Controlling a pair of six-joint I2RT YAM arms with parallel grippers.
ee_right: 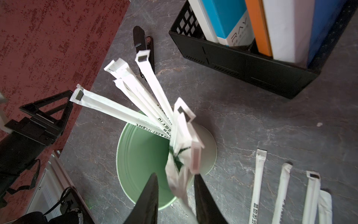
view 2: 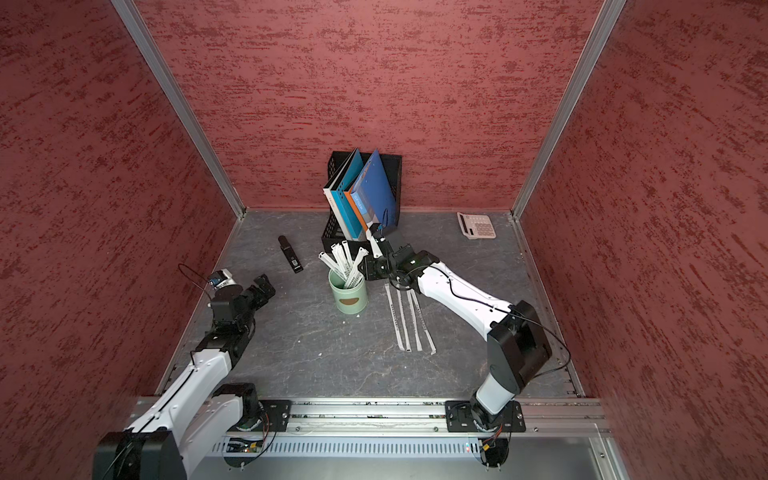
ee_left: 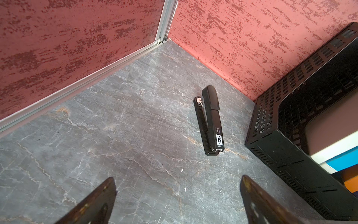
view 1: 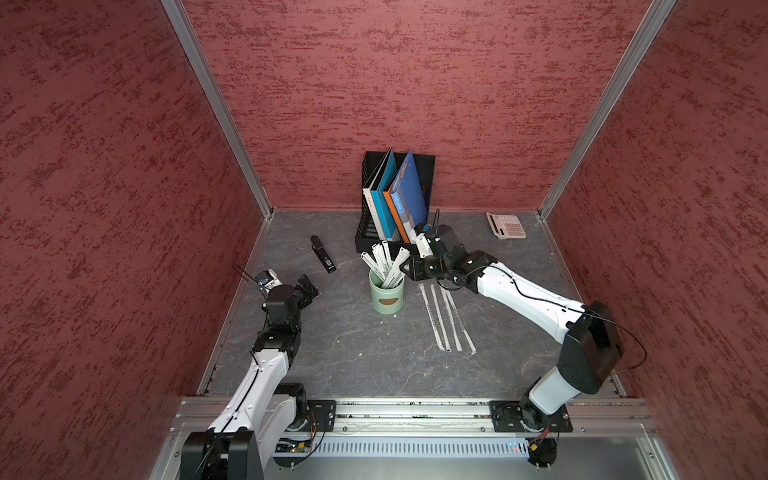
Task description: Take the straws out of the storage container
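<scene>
Paper-wrapped straws (view 1: 384, 264) stand leaning in a green container (view 1: 387, 300) at the table's middle. Several loose straws (view 1: 448, 320) lie parallel to its right. My right gripper is at the container's right rim; in the right wrist view a white straw runs between its fingers, which are partly open, and whether they touch it is unclear. My left gripper stands open at the left of the table, nothing between its fingers.
A black basket of folders (view 1: 408, 200) stands behind the container. A stapler (view 1: 322, 253) lies to the back left, a calculator (view 1: 505, 226) at the back right. The front middle and left middle of the table are clear.
</scene>
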